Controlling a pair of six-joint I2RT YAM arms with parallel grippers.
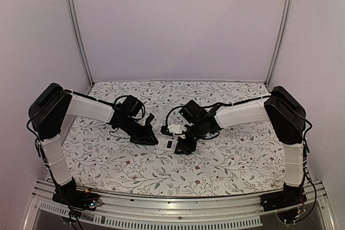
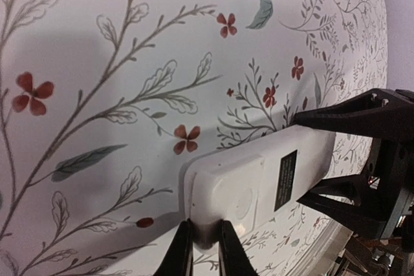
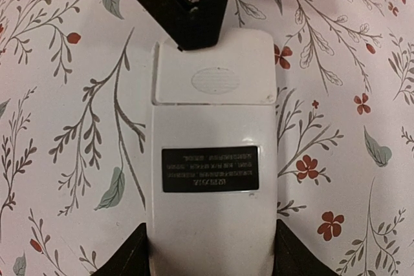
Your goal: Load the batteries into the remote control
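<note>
The white remote control point(image 1: 167, 144) lies back up at the middle of the flowered table, with a black label and a battery cover point(image 3: 213, 69). My right gripper is shut on the remote's body, seen also in the left wrist view at the right point(image 2: 310, 159). My left gripper is at the cover end of the remote, its fingertips close together against that end. No batteries can be made out in these views.
The flowered table point(image 1: 124, 171) is clear around the two arms, which meet at the centre. Pale walls stand at the back and sides, and a metal rail point(image 1: 172, 200) runs along the front edge.
</note>
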